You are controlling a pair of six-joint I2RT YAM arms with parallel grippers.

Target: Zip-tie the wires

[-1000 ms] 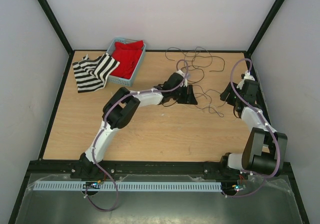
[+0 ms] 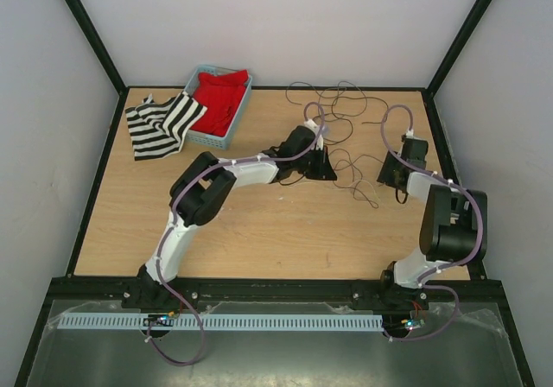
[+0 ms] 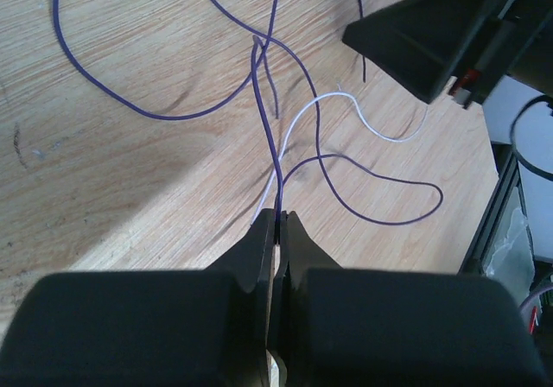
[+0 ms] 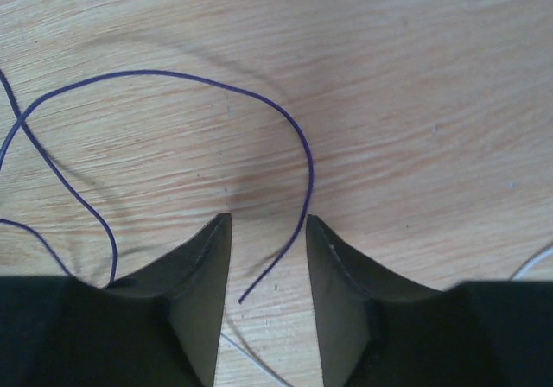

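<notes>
In the left wrist view a dark blue wire (image 3: 263, 102) runs down to the fingertips of my left gripper, which is shut on it. A white strand (image 3: 298, 119) passes close to those fingertips; whether it is gripped too cannot be told. From above, my left gripper (image 2: 333, 178) stands at the left side of the loose wires (image 2: 354, 175). Part open, my right gripper is at their right side. Between its fingers in view, a blue wire's end (image 4: 275, 262) shows, not clasped. A thin white strand (image 4: 251, 352) lies below it.
More tangled wire (image 2: 341, 102) lies along the back edge. A blue-grey basket (image 2: 236, 115) with red cloth and a striped cloth (image 2: 160, 128) occupy the back left. The front middle of the table (image 2: 302, 240) is clear.
My left gripper's fingers have come together, and the wires near it have shifted slightly. The right gripper has moved left and a little toward the front, closer to the wires.
</notes>
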